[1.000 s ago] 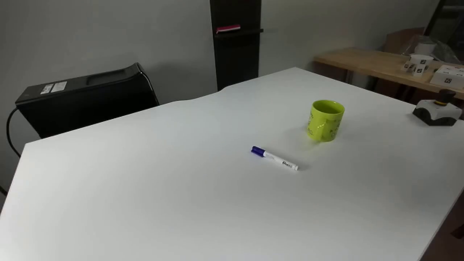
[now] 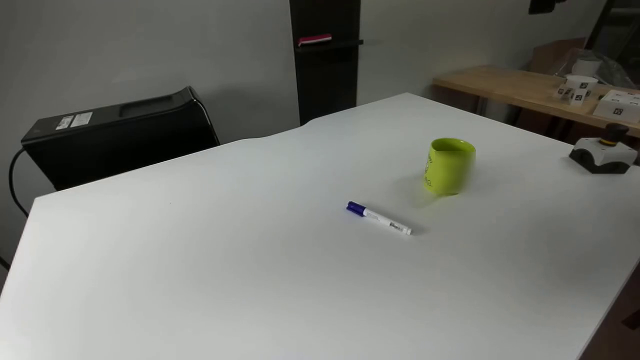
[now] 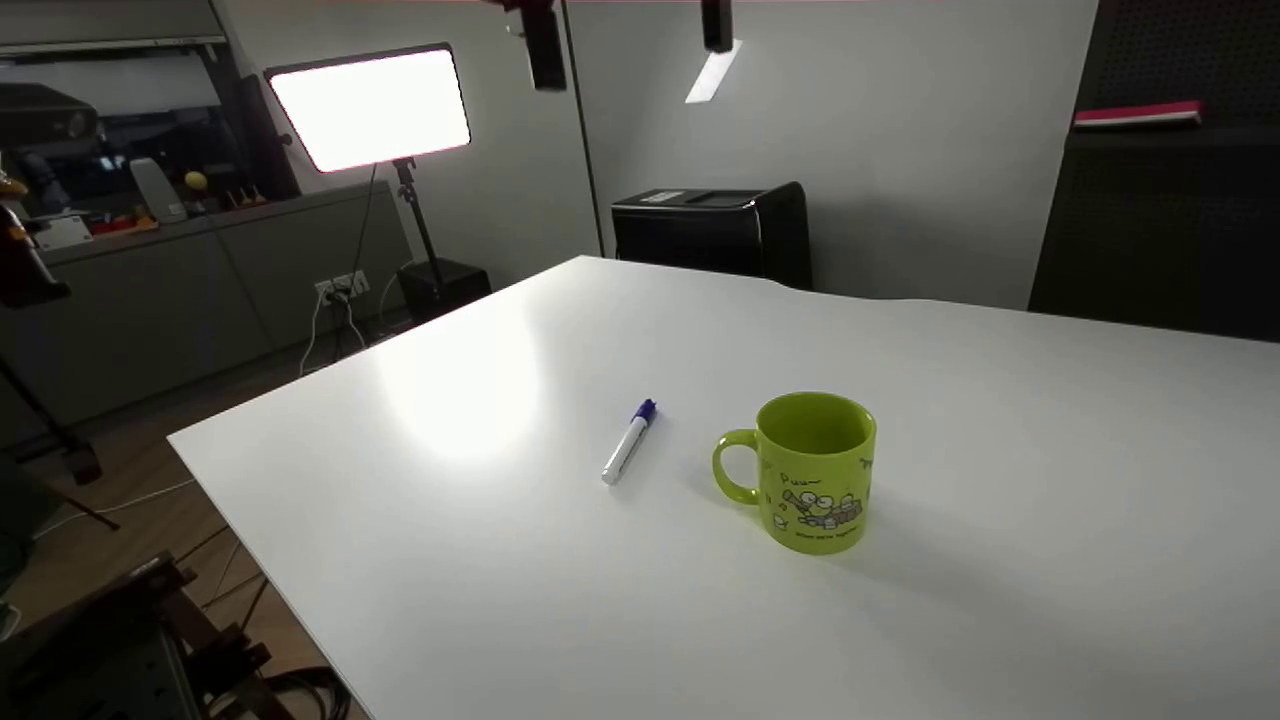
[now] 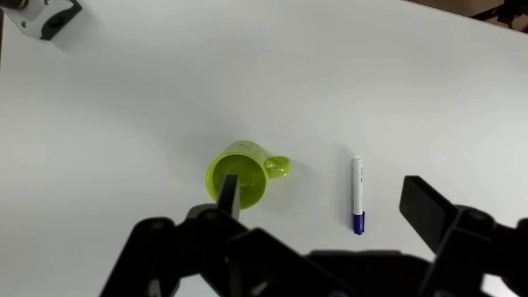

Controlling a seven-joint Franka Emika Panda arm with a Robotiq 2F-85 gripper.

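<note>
A yellow-green mug [image 3: 816, 492] with printed figures stands upright on the white table, its handle on the marker's side. The white marker [image 2: 387, 222] with a blue cap lies flat beside it, apart from the mug. High above the table, my gripper [image 3: 632, 58] is open, with empty space between its dark fingers. In the wrist view, the gripper spans wide, one finger overlapping the sight of the mug [image 4: 251, 149] and the other to the right of the marker [image 4: 357, 188]. Exterior view 1 catches only a dark piece at its top right edge.
A black-and-white button box [image 2: 603, 151] sits at the table's right edge in exterior view 1. Beyond the far edge is a black appliance [image 2: 126, 132]. Most of the white table [image 2: 210, 252] is bare.
A dark part of the arm or gripper has come into the top right of exterior view 1. Mug and marker stay in place; the mug's front now looks blurred there.
</note>
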